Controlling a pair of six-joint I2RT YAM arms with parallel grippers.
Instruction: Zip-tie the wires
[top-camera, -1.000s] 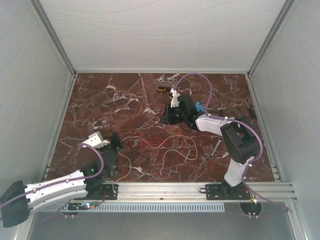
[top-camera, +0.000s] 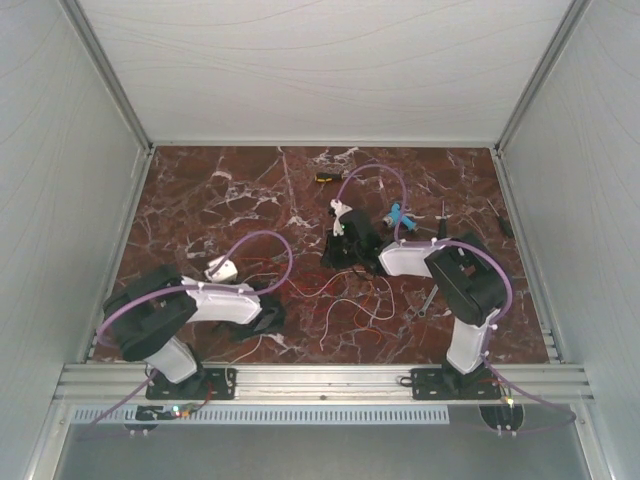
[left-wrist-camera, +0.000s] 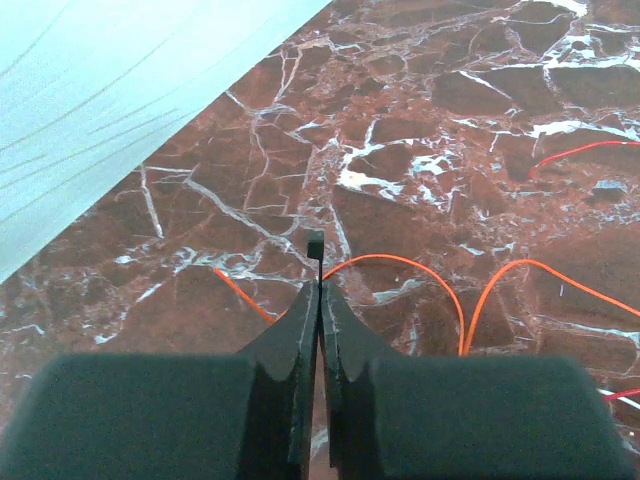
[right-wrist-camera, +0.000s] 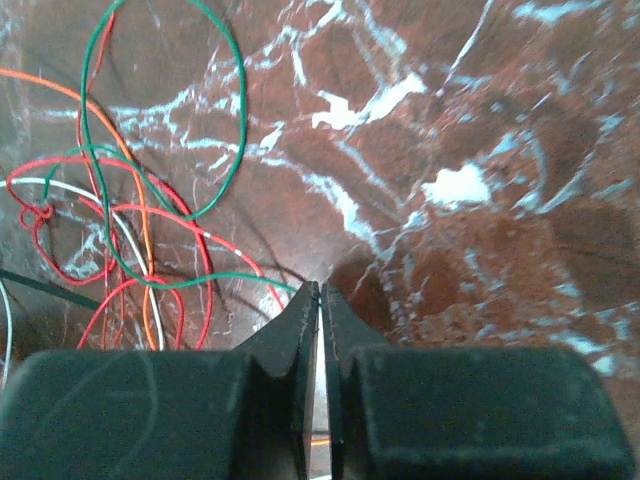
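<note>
A black zip tie (left-wrist-camera: 316, 246) stands upright in the left wrist view, its square head above the tips of my left gripper, which is shut on its thin strip. Behind it an orange wire (left-wrist-camera: 410, 262) curves over the marble. In the right wrist view a loose tangle of red wire (right-wrist-camera: 205, 235), white wire (right-wrist-camera: 127, 238), orange wire (right-wrist-camera: 148, 215) and green wire (right-wrist-camera: 243, 110) lies left of my right gripper. That gripper is shut; the green wire reaches its fingertips, but whether it is pinched I cannot tell.
A yellow-and-black tool (top-camera: 328, 178) lies at the back, a blue object (top-camera: 398, 217) behind the right arm. A wrench (top-camera: 429, 301) and a screwdriver (top-camera: 442, 225) are on the right. The back left of the marble table (top-camera: 230, 200) is bare.
My left arm has swung forward and right, bringing its gripper and the zip tie toward the wires. My right gripper has shifted only slightly.
</note>
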